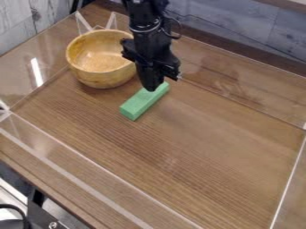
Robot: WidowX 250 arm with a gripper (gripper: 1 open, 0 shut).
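The black robot gripper (150, 82) hangs from the top centre, its fingertips just above the upper end of a green rectangular bar (142, 102) lying on the wooden surface. It looks shut, with nothing visible between its fingers. A wide tan bowl (89, 64) sits to the left of the gripper, near the back-left.
The wooden table (180, 161) is clear across the front and right. Low clear walls (227, 22) edge the back and sides. Dark cables (12, 215) lie at the lower left, outside the surface.
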